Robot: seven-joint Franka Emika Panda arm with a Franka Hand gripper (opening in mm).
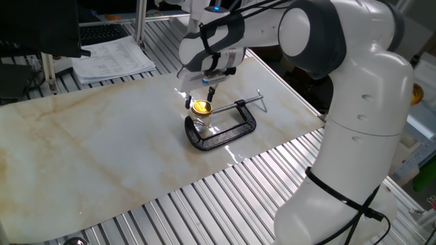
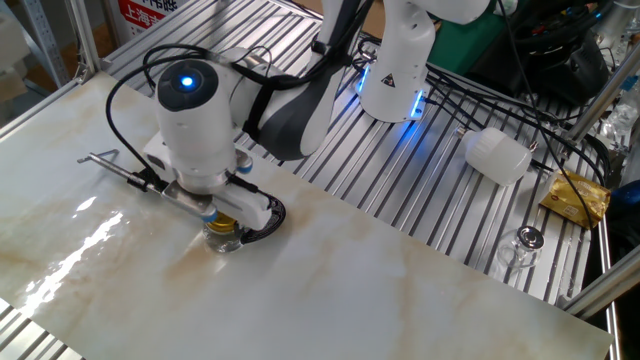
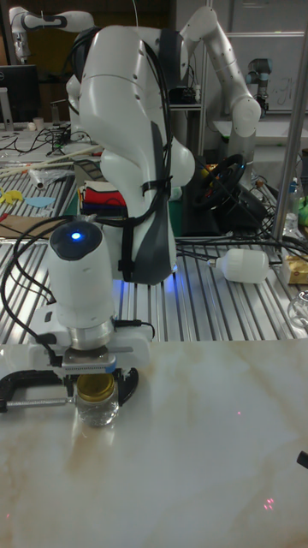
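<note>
A small clear glass jar with a gold lid (image 1: 201, 107) stands upright on the marble-patterned board. Around it lies a black C-clamp (image 1: 221, 138), whose steel screw runs towards the jar. My gripper (image 1: 199, 99) is right above the lid in exterior view 1, its two dark fingertips apart with a gap between them. From the front, the jar (image 3: 97, 413) shows below the hand, and the hand hides part of the clamp. In exterior view 2 the hand covers most of the lid, while the glass of the jar (image 2: 224, 240) shows beneath. Contact between fingers and lid cannot be made out.
The marble-patterned board (image 1: 88, 156) is mostly bare. Off it, on the slatted metal table, are a white bulb-shaped object (image 2: 497, 156), a yellow packet (image 2: 575, 197) and another small glass jar (image 2: 522, 247). A stack of papers (image 1: 112, 60) lies behind the board.
</note>
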